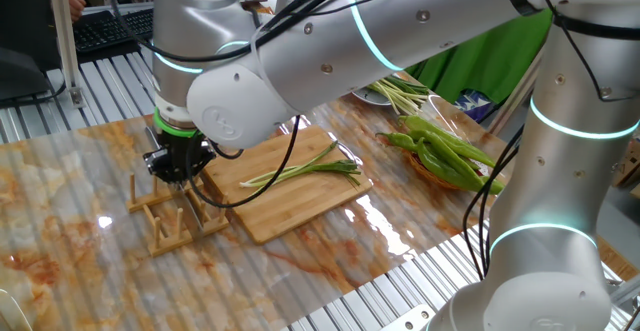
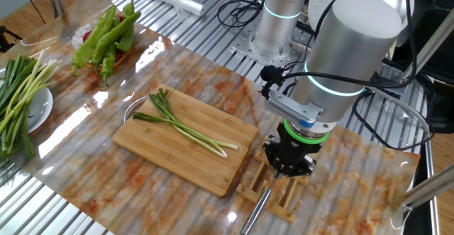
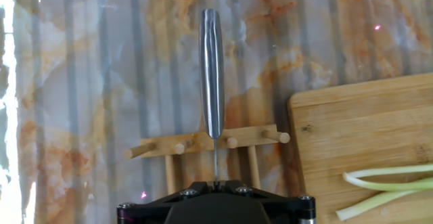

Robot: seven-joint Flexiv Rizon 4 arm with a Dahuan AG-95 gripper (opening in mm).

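Observation:
A knife with a silver metal handle (image 3: 212, 75) points away from my gripper in the wrist view. Its thin blade (image 3: 216, 160) runs back between the fingers, which look closed on it; the rest of the blade is hidden. The same handle (image 2: 256, 211) slants down from the gripper (image 2: 278, 172) in exterior view 2. Directly below is a wooden peg rack (image 1: 173, 233), partly covered by the gripper (image 1: 180, 183). Whether the blade still sits among the pegs cannot be told.
Beside the rack lies a wooden cutting board (image 2: 195, 167) with green onions (image 2: 186, 130) on it. Green peppers (image 2: 106, 42) fill a basket farther off, and more onions lie on a white plate (image 2: 41, 108). The marbled tabletop (image 1: 60, 241) left of the rack is bare.

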